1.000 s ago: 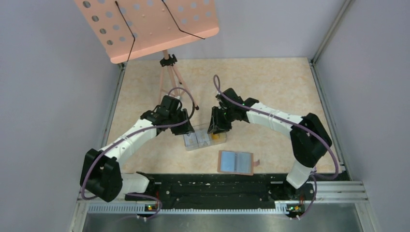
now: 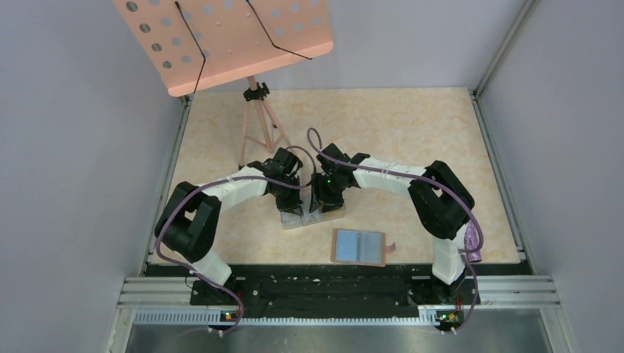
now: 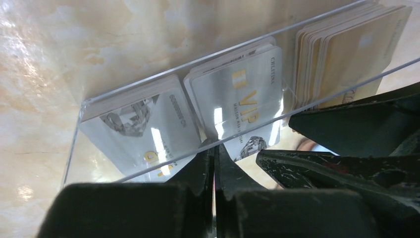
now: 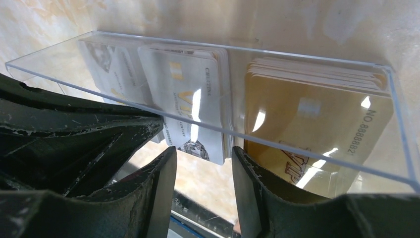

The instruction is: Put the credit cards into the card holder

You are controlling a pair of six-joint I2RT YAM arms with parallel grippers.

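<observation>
A clear acrylic box (image 2: 294, 223) holds three card stacks: a silver stack (image 3: 138, 129) at one end, a middle silver VIP stack (image 3: 237, 94) and a gold stack (image 4: 312, 119). My left gripper is shut at the box's edge by the silver stacks, nothing seen between its fingers. My right gripper is open over the box, its fingertips either side of the lower end of the middle stack. In the top view both grippers crowd over the box, partly hiding it. A flat tan case with blue panels (image 2: 346, 246) lies in front.
A pink board (image 2: 221, 59) on a tripod stands at the back left. The back right of the table (image 2: 397, 118) is clear. A purple shiny object (image 2: 473, 246) lies at the right edge, beside the right arm.
Both arms have moved inward onto the box: the left one forward and to the right, the right one down and to the left. The box and tan case look unmoved.
</observation>
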